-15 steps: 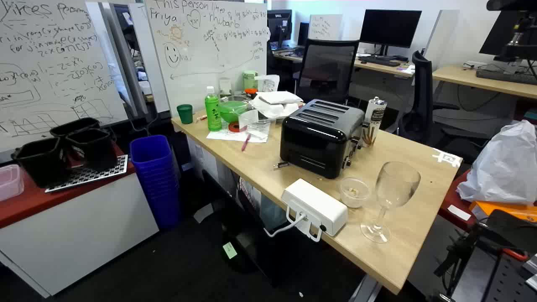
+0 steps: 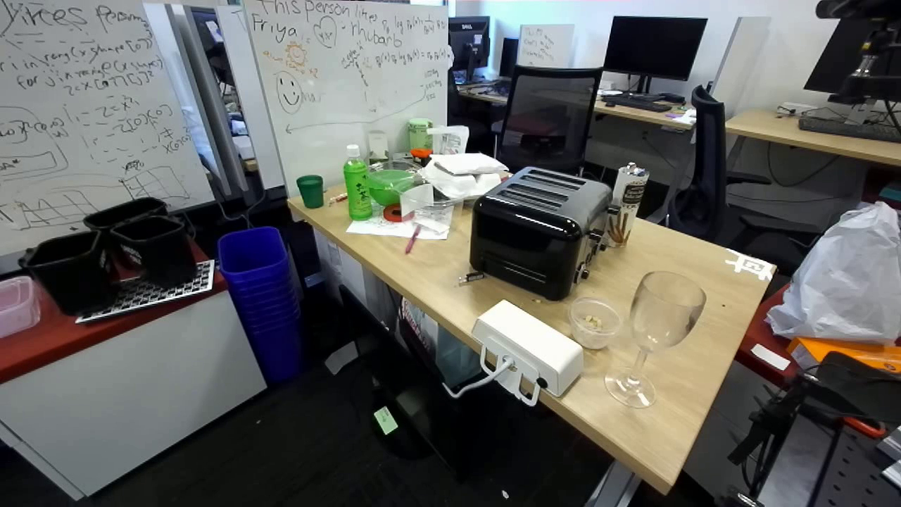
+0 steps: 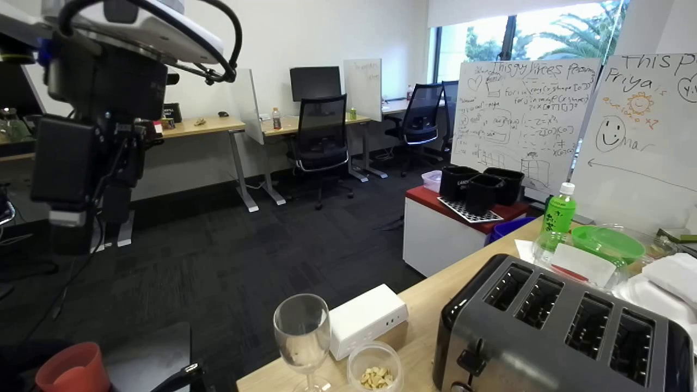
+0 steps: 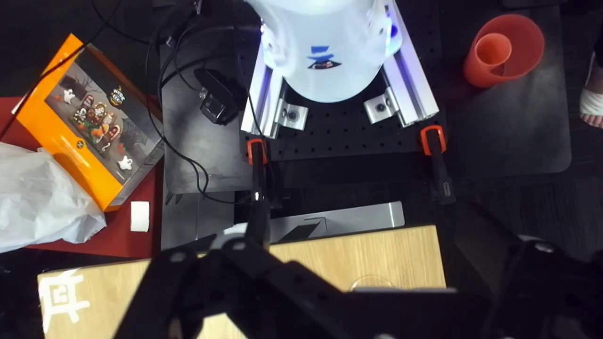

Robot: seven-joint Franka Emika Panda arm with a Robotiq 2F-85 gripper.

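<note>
At the upper left of exterior view 2 my gripper (image 3: 93,212) hangs from the arm, well away from the table. Blurred dark fingers (image 4: 240,257) stand wide apart along the bottom of the wrist view, with nothing seen between them. On the table (image 2: 701,422) are a black toaster (image 2: 532,245), a clear wine glass (image 2: 663,317), a small clear cup (image 2: 593,325) with pale bits in it, and a white power box (image 2: 530,345). The toaster's slots look empty in exterior view 2.
A green bottle (image 2: 356,184), a green bowl (image 2: 393,182) and white packaging (image 2: 462,176) crowd the table's far end. A tall printed canister (image 2: 626,203) stands behind the toaster. Red cups (image 4: 517,48) sit beside the robot's base (image 4: 328,56). The table's right side is mostly clear.
</note>
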